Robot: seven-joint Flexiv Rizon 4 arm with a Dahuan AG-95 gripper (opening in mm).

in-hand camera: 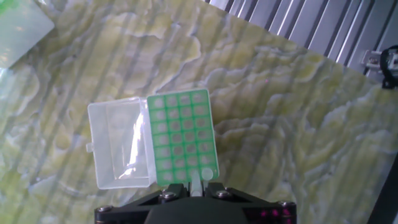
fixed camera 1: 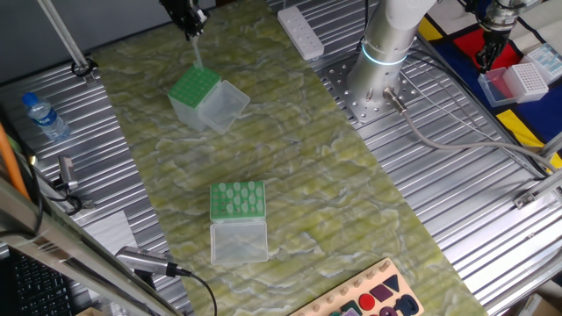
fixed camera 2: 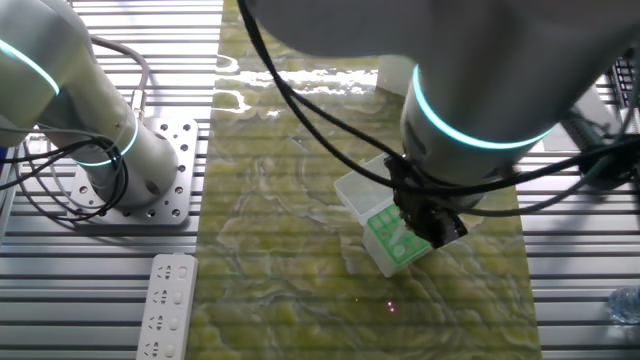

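In exterior view 1, a box with a green perforated top [fixed camera 1: 195, 86] stands on the green marbled mat, its clear lid [fixed camera 1: 225, 106] folded open. My gripper [fixed camera 1: 194, 34] is above the box's far edge, shut on a slim translucent tube [fixed camera 1: 198, 54] that points down, its lower end near the green top. The wrist view has the tube [in-hand camera: 196, 185] between my fingertips at the near edge of the green grid [in-hand camera: 181, 134]. A round whitish piece [in-hand camera: 207, 173] shows at the grid's near right corner. Whether the tube touches the box, I cannot tell.
A second green-topped box [fixed camera 1: 237, 201] holding several translucent tubes lies nearer in exterior view 1, lid open. A wooden shape board [fixed camera 1: 360, 298] is at the bottom, a power strip [fixed camera 1: 300, 33] beside the mat. The mat between the two boxes is clear.
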